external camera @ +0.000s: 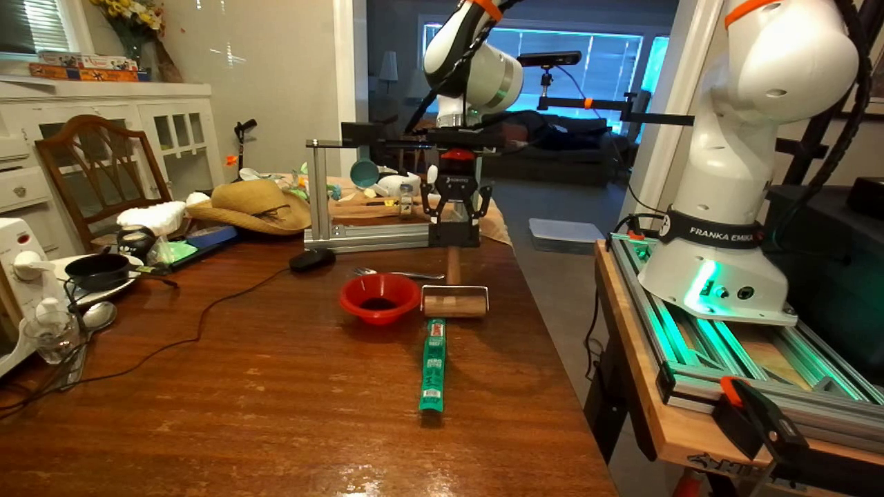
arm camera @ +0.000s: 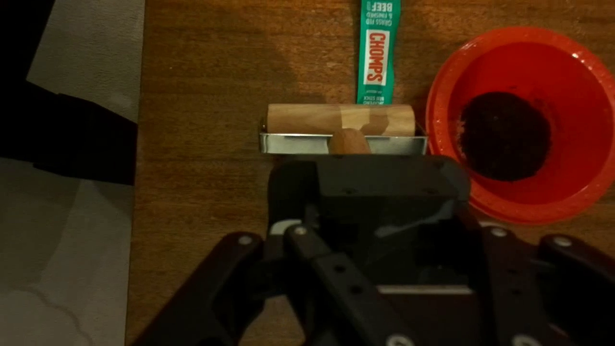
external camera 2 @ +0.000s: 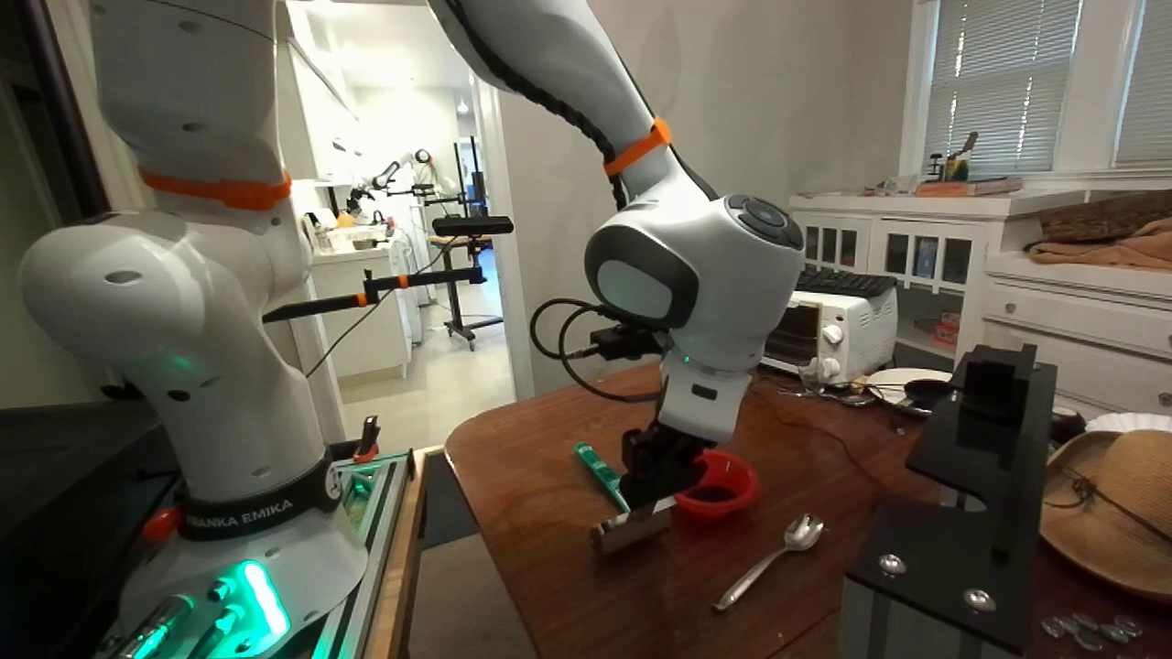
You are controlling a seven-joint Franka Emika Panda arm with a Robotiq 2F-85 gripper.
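My gripper (external camera: 454,235) is shut on the wooden handle (external camera: 453,266) of a small roller with a metal frame. The roller's wooden cylinder (arm camera: 305,119) lies across the table, low at its surface. Its front meets the end of a green Chomps stick (arm camera: 378,55), which points away from my gripper. Right beside the frame's end in the wrist view is a red bowl (arm camera: 522,193) with a dark middle; the two touch or nearly touch. In exterior view 2 the gripper (external camera 2: 662,474) hides part of the roller (external camera 2: 634,529). My fingers hide most of the handle in the wrist view.
A spoon-like utensil (external camera 2: 772,562) lies behind the bowl. A metal frame stand (external camera: 369,239), a black mouse (external camera: 312,259) and a straw hat (external camera: 248,207) are farther back. The table's edge (external camera: 551,344) runs close by the roller. The table's near part is clear.
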